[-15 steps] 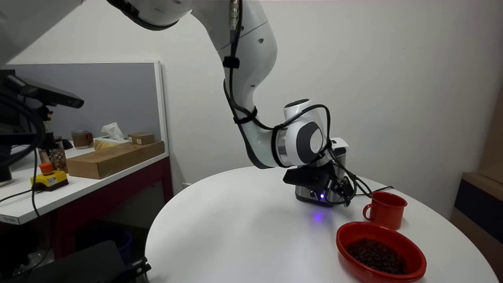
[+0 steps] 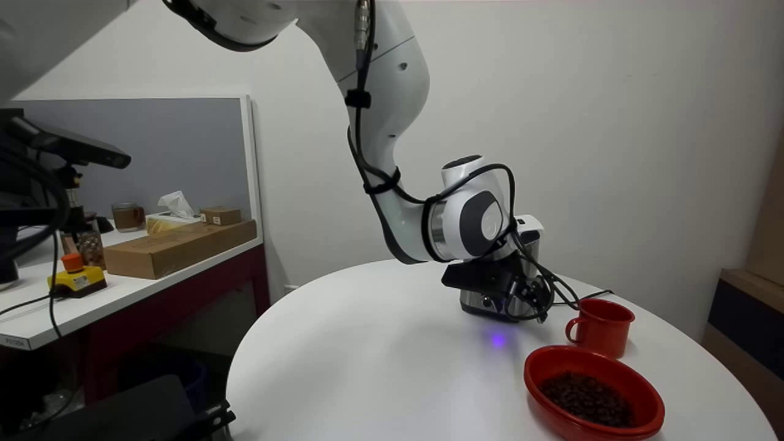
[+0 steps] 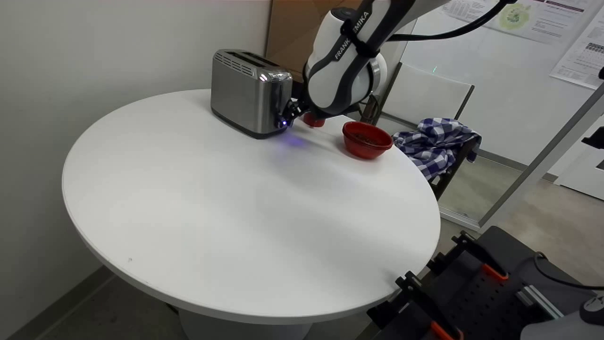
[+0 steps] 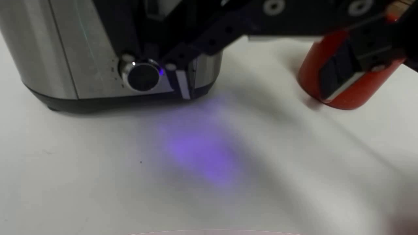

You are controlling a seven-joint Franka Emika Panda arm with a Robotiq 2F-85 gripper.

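Note:
A silver toaster [image 3: 238,90] stands on the round white table toward the wall. In the wrist view its round dial [image 4: 143,77] shows low on the end face. My gripper is open at that end, its two fingers wide apart with nothing between them. One of its fingers [image 4: 183,84] is just right of the dial, by the toaster's lower corner; whether it touches cannot be told. The other finger overlaps the red mug [image 4: 354,94] in view. From the first exterior view, the arm hides much of the toaster and the fingers.
A red bowl [image 2: 540,386] with dark beans inside stands near the red mug, close to the table's edge. A purple light spot falls on the table below the gripper. Most of the white table [image 3: 226,226] is bare. Beyond it stands a chair with a checkered cloth [image 3: 436,141].
The arm has shifted only very slightly. A bright purple light seen at the gripper a second ago no longer shows in the first exterior view. Toaster, mug and bowl have stayed put.

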